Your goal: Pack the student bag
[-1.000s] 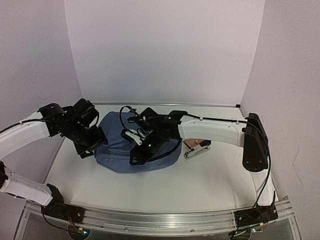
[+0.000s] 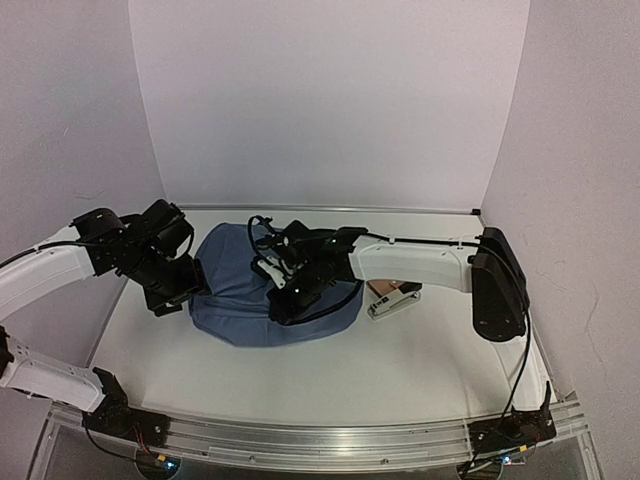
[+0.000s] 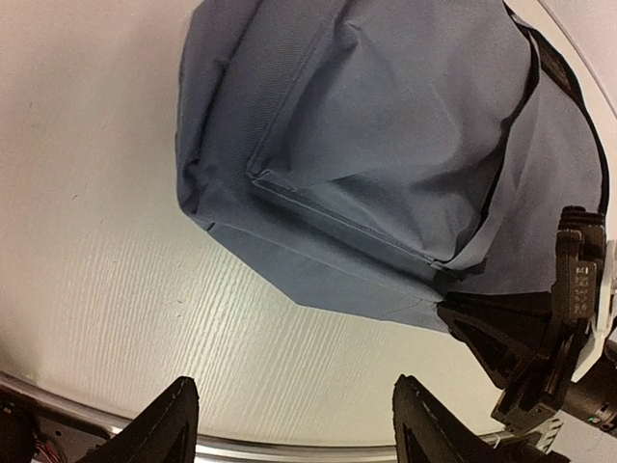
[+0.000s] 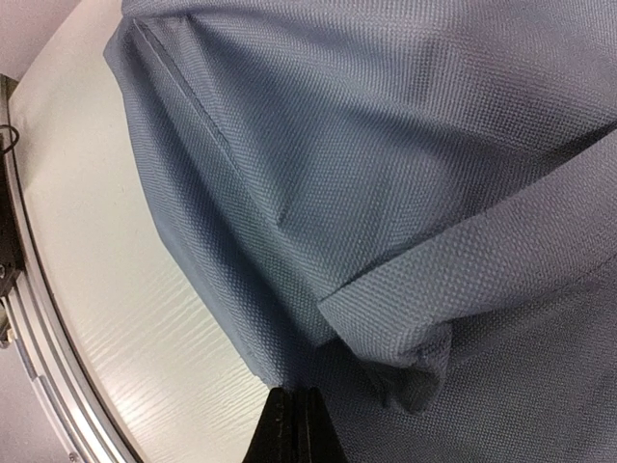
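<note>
The blue-grey fabric bag [image 2: 225,265] lies slumped on the table, its creased mouth edge [image 3: 318,236] showing in the left wrist view. At the bag's left side, my left gripper [image 2: 182,298] hovers; its fingers [image 3: 159,424] stand wide apart with only bare table between them. My right gripper is closed, and a fold of the bag's edge [image 4: 275,357] runs into its fingertips. The left wrist view also shows the right fingertips [image 3: 463,313] at that fabric edge. The bag's inside is mostly hidden by folds.
A stapler-like grey item [image 2: 394,304] and a brown item [image 2: 382,287] lie right of the bag, partly under the right arm [image 2: 415,265]. A black strap [image 2: 335,308] crosses the bag. Table in front is clear.
The right arm's elbow has shifted a little left, and its gripper has made small moves over the bag. The left arm has barely moved. The stapler-like item stays put.
</note>
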